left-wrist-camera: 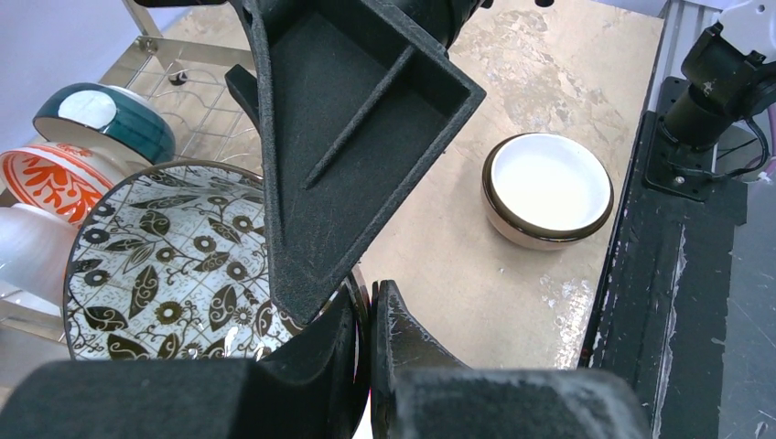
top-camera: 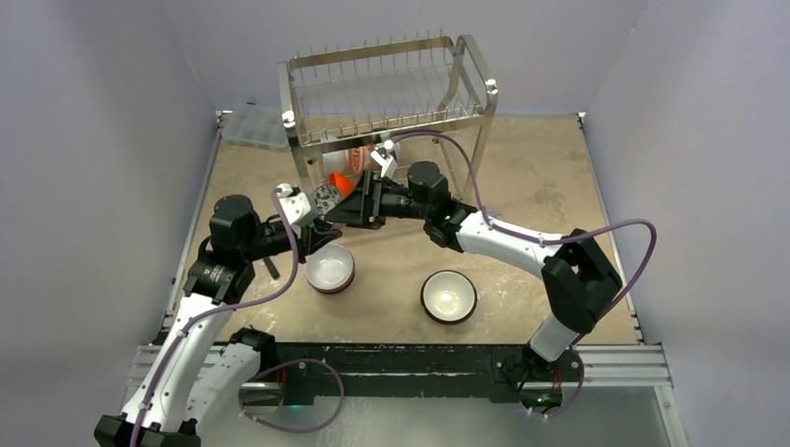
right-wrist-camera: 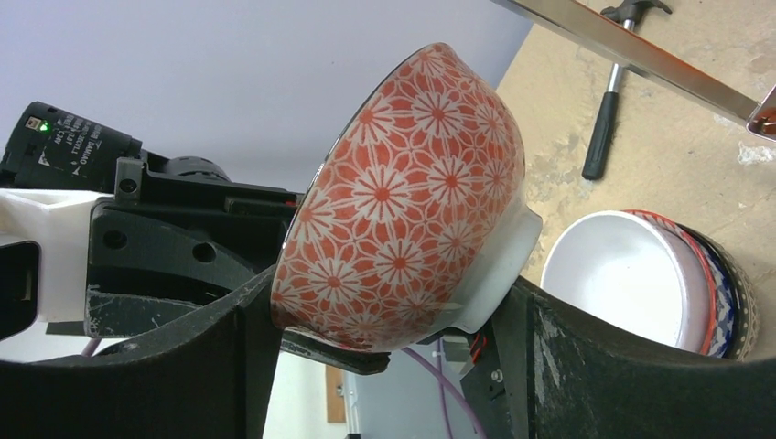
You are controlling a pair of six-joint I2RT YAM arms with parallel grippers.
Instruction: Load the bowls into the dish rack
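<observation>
My left gripper is shut on a patterned bowl (left-wrist-camera: 165,256), its inside facing up in the left wrist view; from the right wrist view its outside (right-wrist-camera: 393,201) is red with white flowers. My right gripper (top-camera: 349,207) meets it at that same bowl, its fingers around the rim area; whether they grip is unclear. The dish rack (top-camera: 391,126) holds several bowls on its lower level, among them a teal bowl (left-wrist-camera: 137,128) and an orange-patterned bowl (left-wrist-camera: 55,183). A stack of bowls (top-camera: 329,265) and another bowl (top-camera: 448,296) stand on the table.
A hammer (right-wrist-camera: 599,137) lies on the table's left part. A clear tray (top-camera: 251,126) is at the back left. The table's right side is clear. The two arms are very close together at the centre, in front of the rack.
</observation>
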